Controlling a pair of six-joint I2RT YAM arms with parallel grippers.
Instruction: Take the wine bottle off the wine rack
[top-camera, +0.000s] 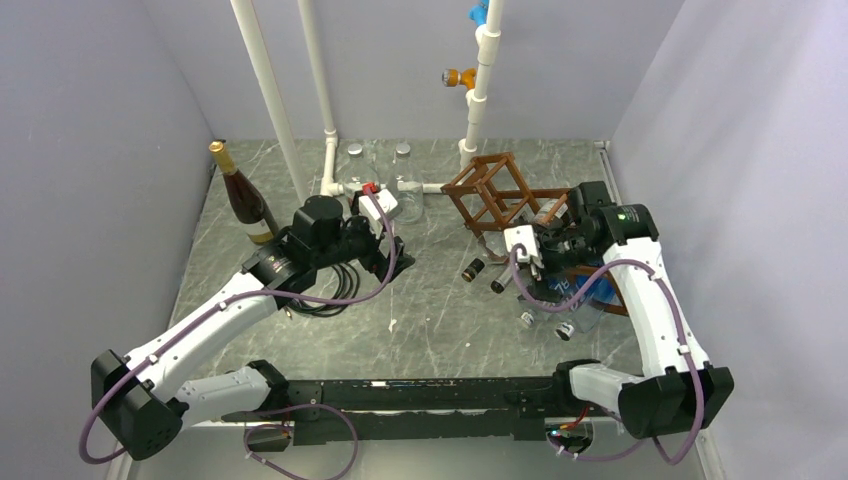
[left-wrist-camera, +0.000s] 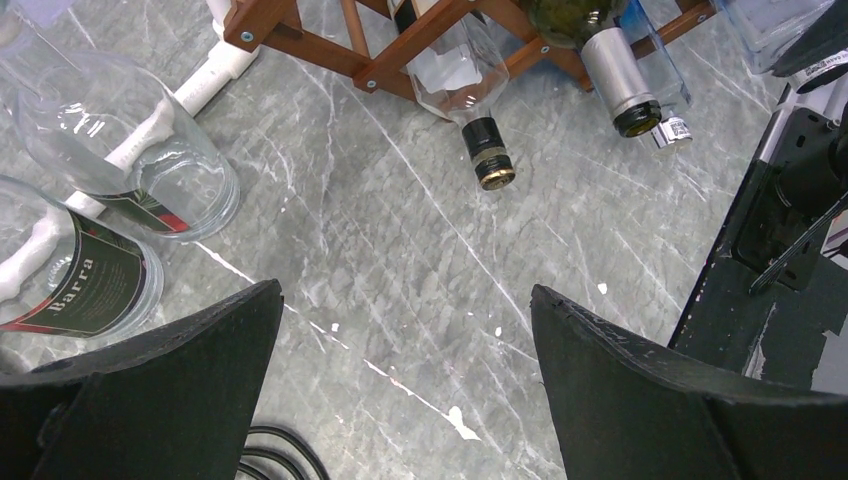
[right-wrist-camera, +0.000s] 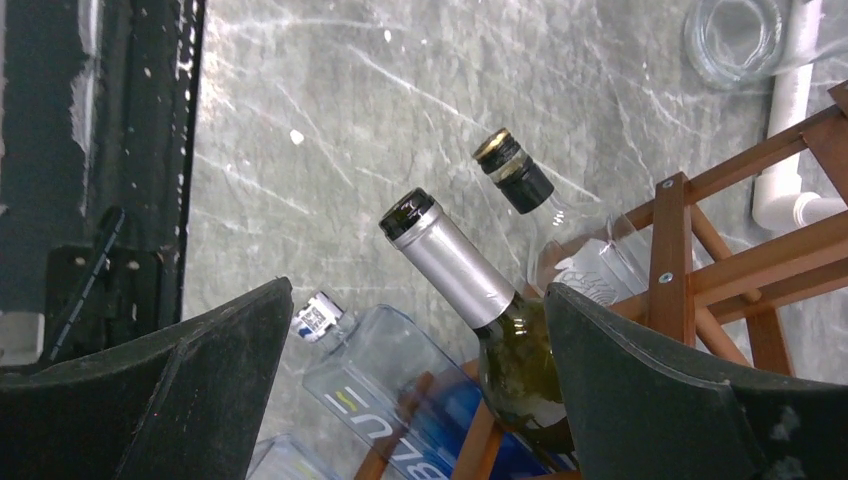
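The green wine bottle (right-wrist-camera: 455, 262) rests in the wooden wine rack (right-wrist-camera: 671, 265), its silver neck and dark open mouth pointing out toward the front. In the right wrist view its neck lies between the spread fingers of my right gripper; the lower body is partly hidden by the right-hand finger. That gripper stands open over the rack's front. From the left wrist view, the same bottle's neck (left-wrist-camera: 618, 78) sticks out at the top. My left gripper is open above bare counter, with nothing between its fingers.
A clear bottle with a black cap (left-wrist-camera: 482, 145) lies in the rack beside it, and clear blue-lettered bottles (right-wrist-camera: 385, 370) on the other side. Two clear bottles (top-camera: 408, 190) and white pipes (top-camera: 331, 150) stand behind. A dark bottle (top-camera: 246, 200) stands far left; coiled cable (top-camera: 335, 300) lies near the left arm.
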